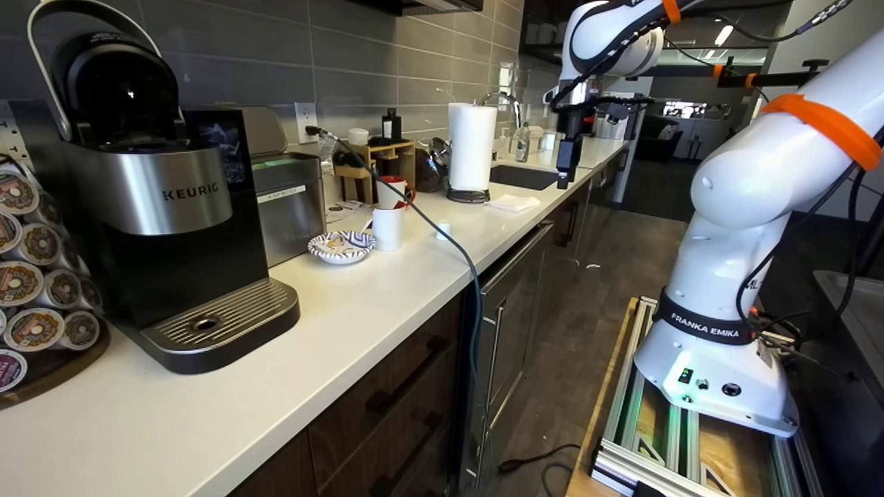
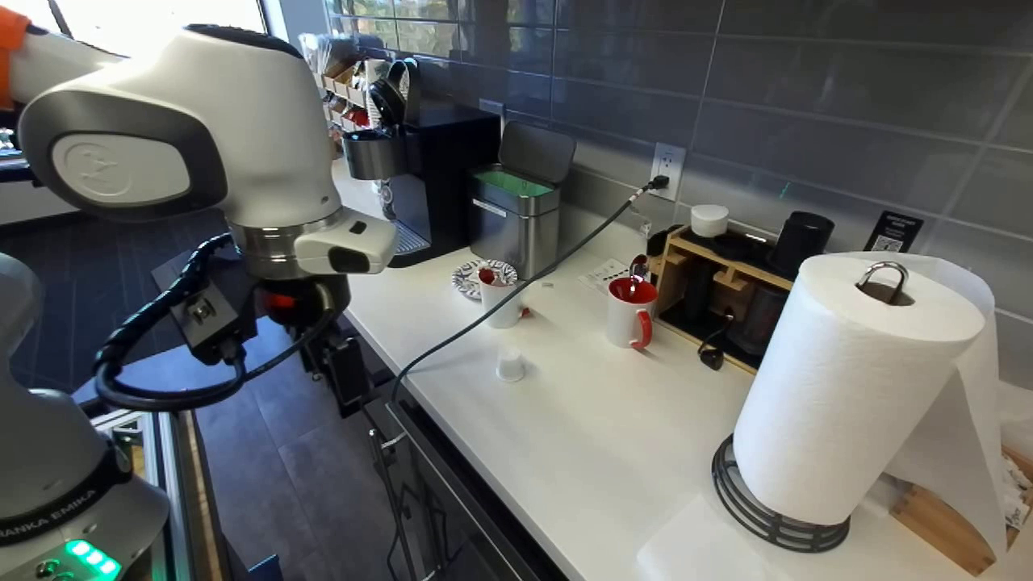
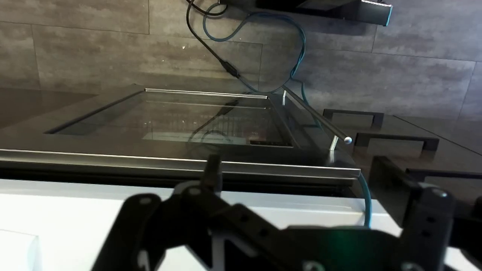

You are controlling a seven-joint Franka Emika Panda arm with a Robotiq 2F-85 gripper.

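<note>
My gripper (image 1: 565,179) hangs off the front of the counter, pointing down. The wrist view shows my gripper open, its two dark fingers wide apart and nothing held between them. Below it are the counter's front edge and a glass-fronted appliance door (image 3: 212,119) with a bar handle (image 3: 318,115). In exterior view 2, a small white pod-like cup (image 2: 510,365) sits on the counter, well to the right of my gripper (image 2: 349,382). Behind it stand a white mug (image 2: 501,302) and a white mug with red inside (image 2: 629,315).
A dark cable (image 2: 542,271) runs from the wall outlet across the counter and over its edge. A coffee maker (image 1: 166,190), a patterned bowl (image 1: 341,247), a steel bin (image 2: 513,218) and a paper towel roll (image 2: 852,387) occupy the counter. Its front middle has free room.
</note>
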